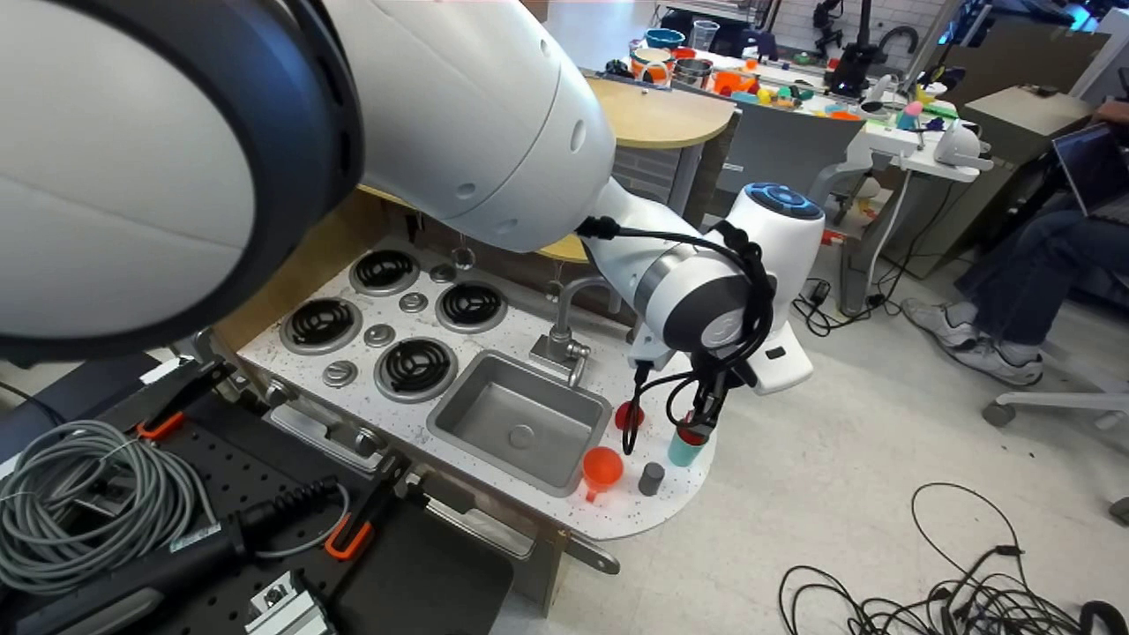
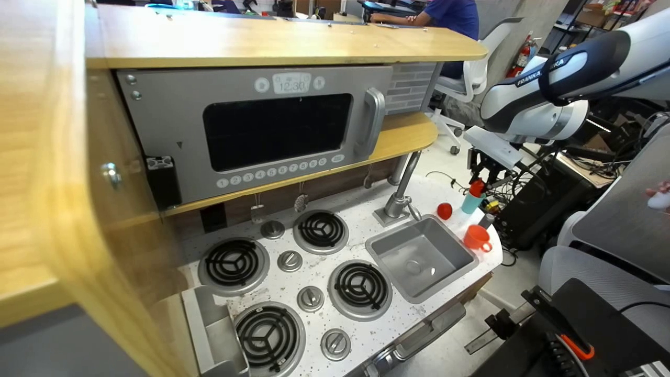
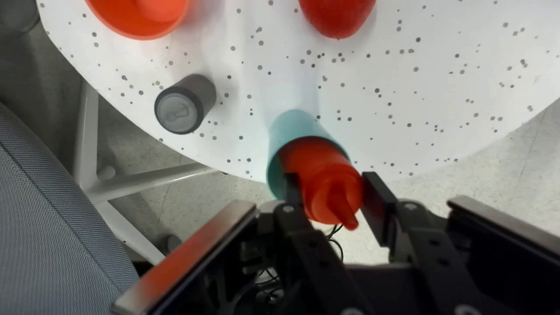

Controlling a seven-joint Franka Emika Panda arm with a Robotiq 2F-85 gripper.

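A red bottle with a pointed nozzle stands between the fingers of my gripper, which is shut on it. Its lower part is inside the teal cup near the counter's rounded edge, as the wrist view shows. From the second exterior view, the red bottle rises out of the teal cup beneath my gripper. The bottle's bottom is hidden by the cup wall.
A grey can, an orange-red cup and a red tomato-like object share the counter with the teal cup. The sink and faucet lie beyond them.
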